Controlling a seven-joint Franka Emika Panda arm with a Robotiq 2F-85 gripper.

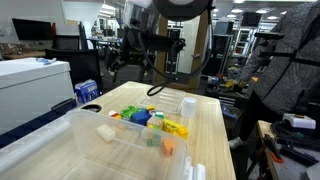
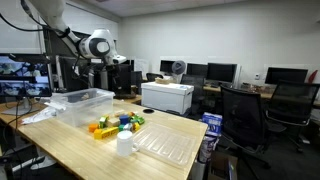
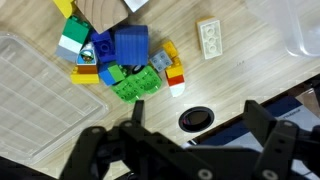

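My gripper stands open and empty, raised well above the table; the wrist view looks down past its fingers. Below lies a cluster of toy blocks: a ribbed blue block, a green studded brick, a wooden block and smaller coloured pieces. A cream studded brick lies apart from them. Exterior view 1 shows the gripper in the air behind the clear bin, with the coloured blocks beyond the bin's far wall.
A clear shallow tray and a white mug share the table with the blocks. In the wrist view a black round object sits near the table's edge. Bare tabletop shows in front of the blocks.
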